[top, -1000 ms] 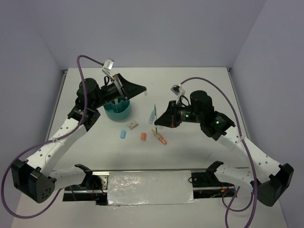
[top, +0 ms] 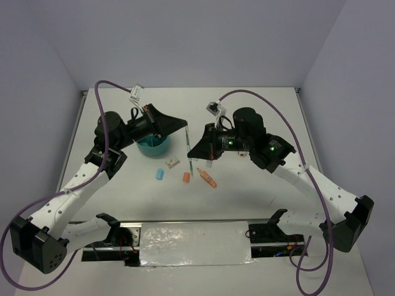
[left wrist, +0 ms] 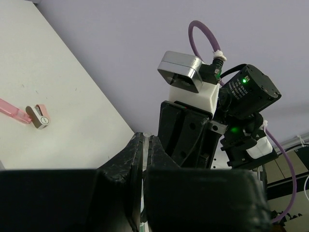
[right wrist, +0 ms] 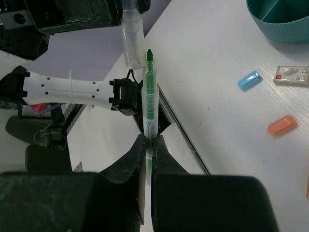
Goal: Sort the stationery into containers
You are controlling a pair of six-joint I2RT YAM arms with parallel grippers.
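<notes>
My right gripper is shut on an upright green marker (right wrist: 150,104), its green tip bare and pointing up. Just above the tip, my left gripper is shut on a translucent cap (right wrist: 132,41), held mouth down. On the table lie a blue piece (right wrist: 249,80), an orange piece (right wrist: 282,125) and a pale eraser-like bar (right wrist: 290,75). A teal divided container (right wrist: 277,30) stands behind them. In the left wrist view a pink item (left wrist: 13,110) and a small sharpener-like object (left wrist: 37,116) lie on the table.
An orange tool (top: 207,177) lies right of the orange piece. The white table's front middle and back are largely clear. Both arms hang over its centre, close together.
My right gripper has moved left and up with the marker, bringing its tip under the cap. My left gripper has shifted slightly left and down in the top view.
</notes>
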